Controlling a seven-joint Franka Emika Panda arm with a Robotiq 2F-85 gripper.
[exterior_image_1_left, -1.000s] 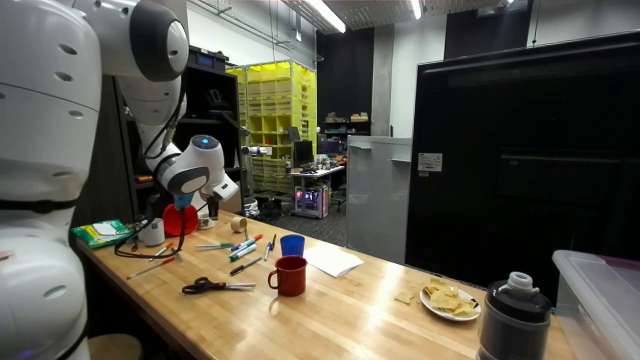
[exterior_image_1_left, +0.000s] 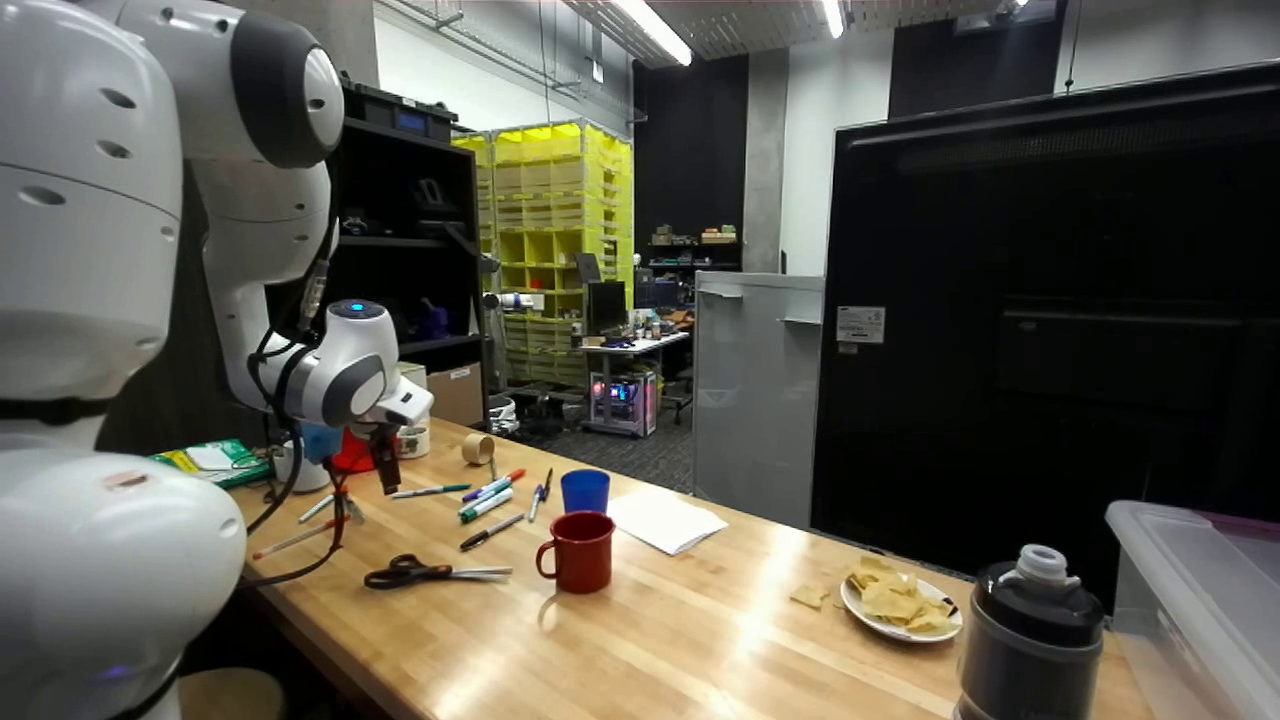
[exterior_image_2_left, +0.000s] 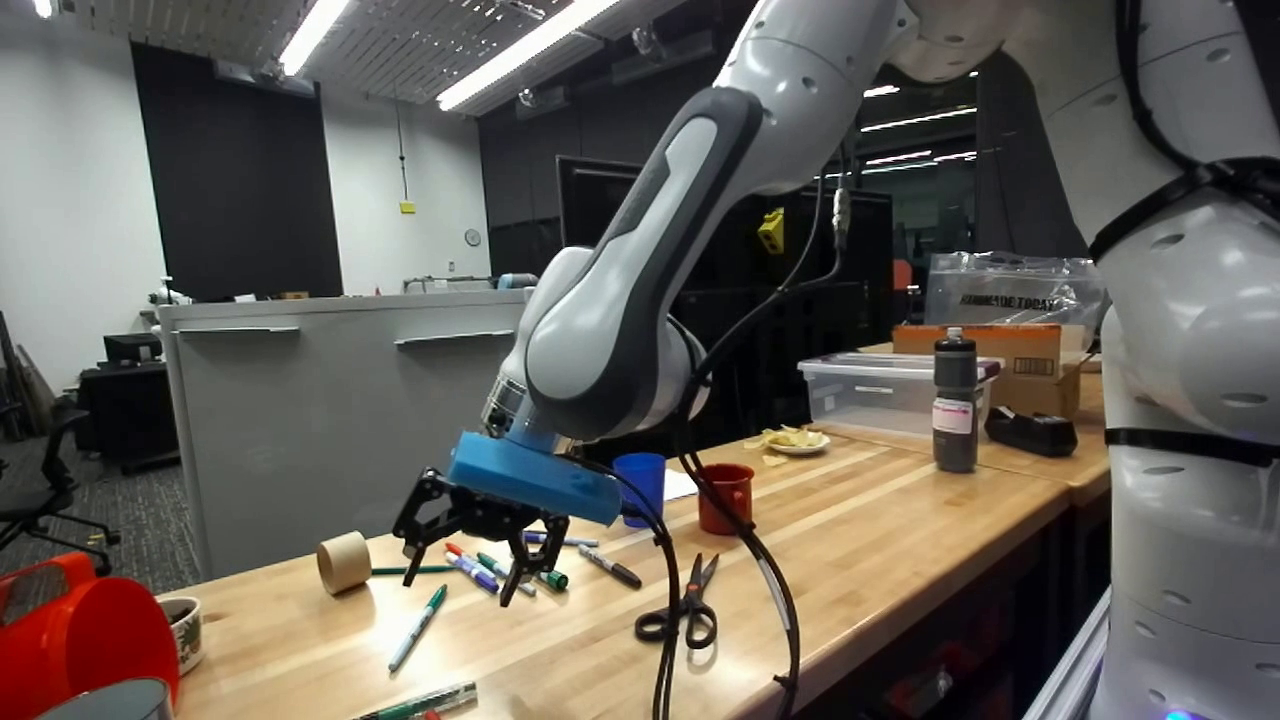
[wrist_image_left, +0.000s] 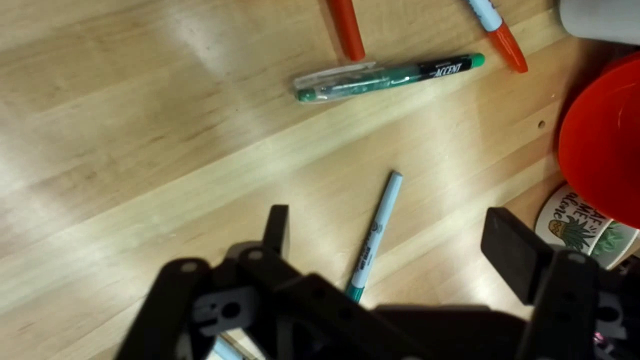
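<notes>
My gripper is open above the wooden table, with its fingers wide apart and nothing held. Between and beyond the fingers, in the wrist view, lies a grey marker with a green cap (wrist_image_left: 376, 231); it rests on the tabletop below them. The same marker (exterior_image_2_left: 417, 628) shows under the gripper (exterior_image_2_left: 458, 590) in exterior view 2, with space between it and the fingertips. A clear green pen (wrist_image_left: 390, 79), a red pen (wrist_image_left: 348, 30) and a red-capped marker (wrist_image_left: 507, 48) lie farther up in the wrist view.
A red container (exterior_image_2_left: 114, 636) and a patterned cup (wrist_image_left: 570, 219) stand beside the gripper. Scissors (exterior_image_1_left: 414, 572), a red mug (exterior_image_1_left: 583, 554), a blue cup (exterior_image_1_left: 585, 490) and a tape roll (exterior_image_1_left: 477, 449) are around. The tabletop's front middle is bare.
In exterior view 1 the arm has swung left and the gripper has come lower, nearer the camera. It now covers part of the red container. The table objects look unmoved.
</notes>
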